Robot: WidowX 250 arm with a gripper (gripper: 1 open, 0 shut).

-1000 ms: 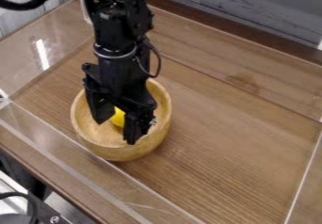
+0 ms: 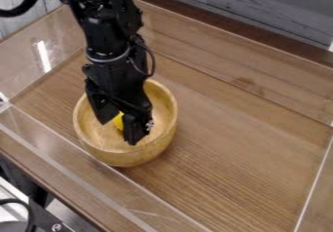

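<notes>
A wooden bowl [image 2: 127, 152] sits on the table toward the lower left. My black gripper [image 2: 113, 112] reaches down from the top into the bowl, its fingers open around a small yellow object [image 2: 119, 121], which they partly hide. I cannot tell whether the fingers touch it.
The wooden tabletop [image 2: 235, 119] is clear to the right of the bowl and behind it. A pale wall or rim runs along the back. Black cables lie at the lower left edge.
The arm has shifted and tilted slightly over the bowl, the fingers moving a little to the left. The bowl has barely moved.
</notes>
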